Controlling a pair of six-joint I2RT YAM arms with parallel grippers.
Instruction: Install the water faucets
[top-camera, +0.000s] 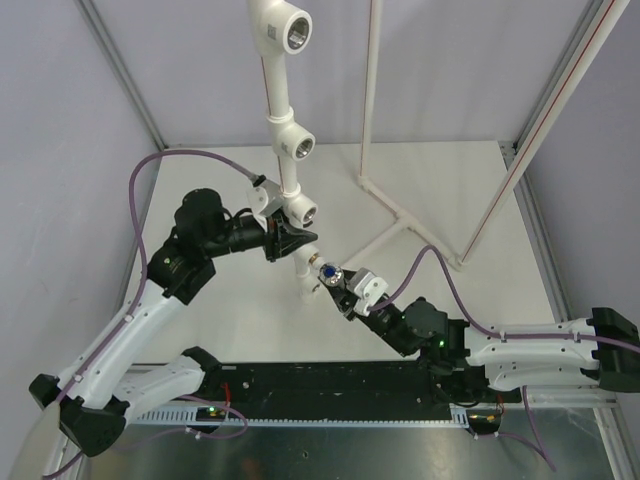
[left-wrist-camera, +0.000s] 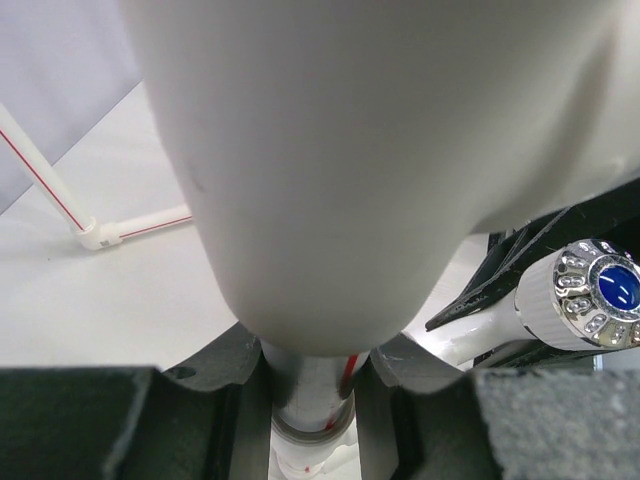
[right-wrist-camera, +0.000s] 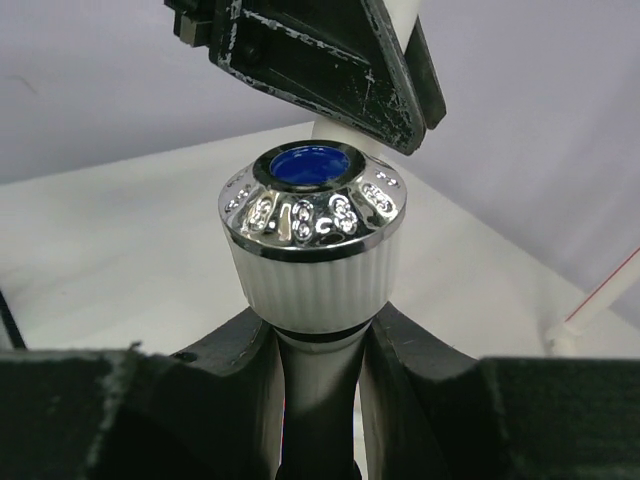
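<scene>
A white pipe stand (top-camera: 277, 85) with tee fittings rises at centre. My left gripper (top-camera: 285, 238) is shut on it just below a tee fitting (left-wrist-camera: 330, 170), which fills much of the left wrist view. A faucet with a white ribbed head, chrome ring and blue cap (top-camera: 331, 273) points out from the lower stand; it shows at right in the left wrist view (left-wrist-camera: 585, 295). My right gripper is shut on the faucet's white body below that head. Whether the faucet's far end is seated is hidden.
A second white pipe frame (top-camera: 400, 216) stands behind on the white board (top-camera: 200, 320), with tall risers at middle and right. Grey walls enclose both sides. The two grippers are close together.
</scene>
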